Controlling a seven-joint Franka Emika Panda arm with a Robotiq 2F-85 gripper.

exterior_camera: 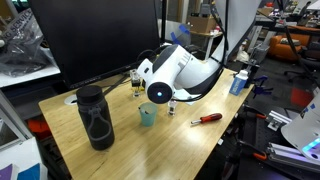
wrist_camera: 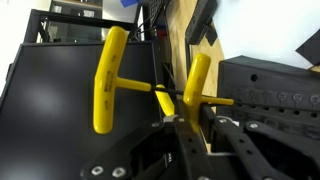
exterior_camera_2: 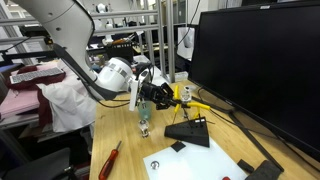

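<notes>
Two yellow T-shaped handles show in the wrist view. The nearer yellow handle [wrist_camera: 197, 82] has its lower end at my gripper, which is shut on it. To its left is another yellow handle [wrist_camera: 109, 82], its stem pointing right and passing behind the nearer one. A black block with a row of holes [wrist_camera: 272, 88] lies to the right. From the second exterior view, my gripper [exterior_camera_2: 172, 96] is by the yellow handles [exterior_camera_2: 187, 97], above the black stand [exterior_camera_2: 187, 132]. The arm largely hides the fingers in the first exterior view.
A black cylinder [exterior_camera: 97, 118] and a light teal cup [exterior_camera: 148, 116] stand on the table. A red screwdriver [exterior_camera: 206, 119] lies near a small bottle [exterior_camera: 171, 107]. White sheet [exterior_camera_2: 192, 165] lies before the stand; a large black monitor [exterior_camera_2: 258, 65] rises behind. The table's front left has the red screwdriver on it in the second exterior view.
</notes>
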